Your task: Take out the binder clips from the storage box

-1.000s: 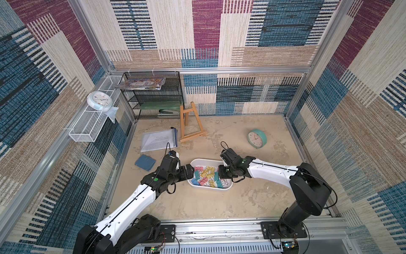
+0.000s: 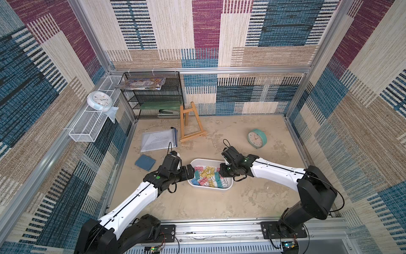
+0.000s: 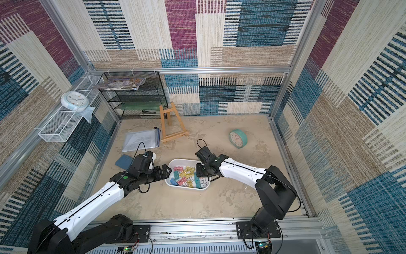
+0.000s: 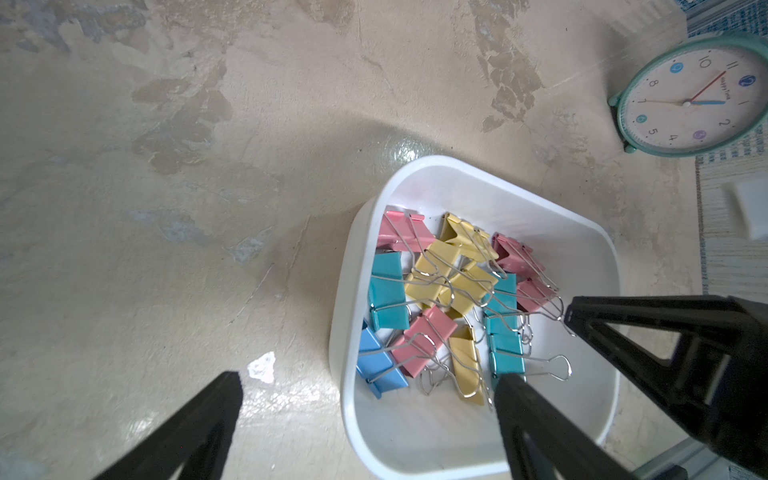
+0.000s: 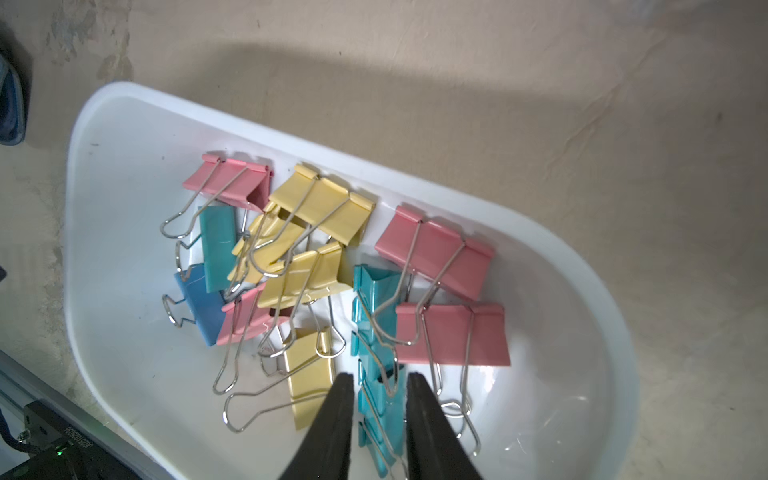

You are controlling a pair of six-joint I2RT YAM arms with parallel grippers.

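Note:
A white storage box (image 4: 345,336) holds several binder clips: pink (image 5: 431,254), yellow (image 5: 321,200), teal (image 5: 217,248) and blue (image 5: 200,304), their silver handles overlapping. My left gripper hovers at the box's left end, its fingers wide apart with nothing between them. My right gripper is over the right part of the box, its blurred fingertips a short way apart over teal clips. Whether anything is between them is hard to tell.
A teal clock (image 2: 256,138) stands behind on the right. A wooden easel (image 2: 192,135), papers (image 2: 158,139) and a blue pad (image 2: 145,162) lie toward the back left. The front of the table is clear.
My right arm has shifted slightly to the right and up in the top left view over the last second. My left arm has moved very slightly. The clips look much the same.

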